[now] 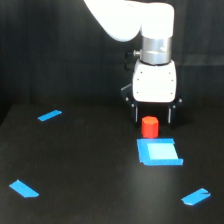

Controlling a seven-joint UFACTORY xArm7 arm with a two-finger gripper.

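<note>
A small red block (pixel 150 127) stands on the dark table at the upper edge of a blue-taped square with a pale center (pixel 161 151). Just above and behind the block hangs my gripper (pixel 153 115), its dark fingers spread apart on a white body. The block shows between and slightly below the fingertips in the image; whether the fingers reach down around it is hard to tell.
Blue tape strips lie on the dark table (pixel 85 160): one at the upper left (pixel 50 115), one at the lower left (pixel 24 189) and one at the lower right (pixel 196 197). The table's left and front areas are clear.
</note>
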